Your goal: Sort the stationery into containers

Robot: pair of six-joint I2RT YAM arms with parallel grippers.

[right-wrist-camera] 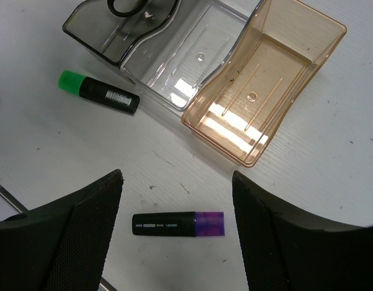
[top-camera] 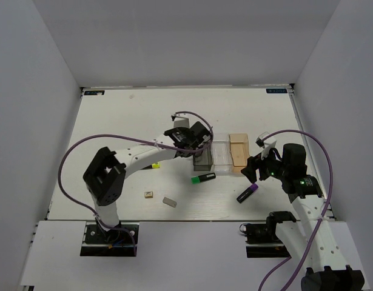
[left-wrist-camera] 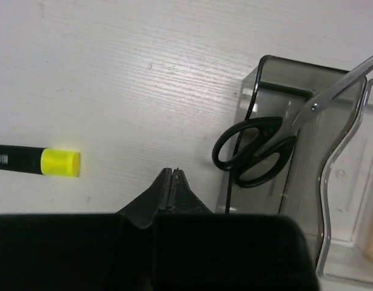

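Note:
In the left wrist view, black-handled scissors (left-wrist-camera: 265,145) rest in the smoky grey container (left-wrist-camera: 259,203), handles over its near wall. Left of that container, my left gripper is shut, nothing visible between its fingers. A black highlighter with a yellow cap (left-wrist-camera: 37,160) lies farther left. My right gripper is open, with a purple-capped highlighter (right-wrist-camera: 177,224) in view between its fingers but not gripped. A green-capped highlighter (right-wrist-camera: 104,94) lies in front of the containers. The clear container (right-wrist-camera: 192,54) and the amber container (right-wrist-camera: 253,91) look empty.
A small tan block (top-camera: 148,194) and a grey block (top-camera: 169,202) lie on the table's front left. The three containers stand side by side. Bare table (top-camera: 150,109) spreads across the back.

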